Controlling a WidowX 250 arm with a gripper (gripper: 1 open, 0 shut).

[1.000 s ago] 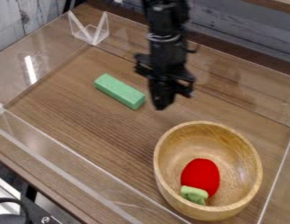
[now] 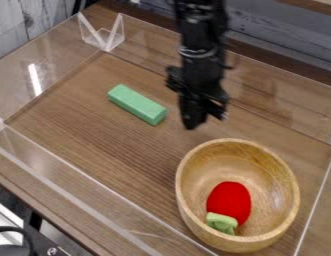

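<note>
My gripper [image 2: 195, 121] hangs from the black arm over the middle of the table, pointing down and shut. Nothing shows between its fingers. A green block [image 2: 136, 104] lies on the wooden table just to its left, apart from it. In the lower right, a round wooden bowl [image 2: 197, 168] holds a red object [image 2: 229, 201] with a pale green end.
A clear, angular plastic object [image 2: 101, 32] stands at the back left. The wooden table [image 2: 88, 170] is clear at the front left and at the back right. Black cables lie at the lower left edge.
My gripper has shifted slightly, now a little to the right of where it was about a second ago. The block and the bowl have stayed in place.
</note>
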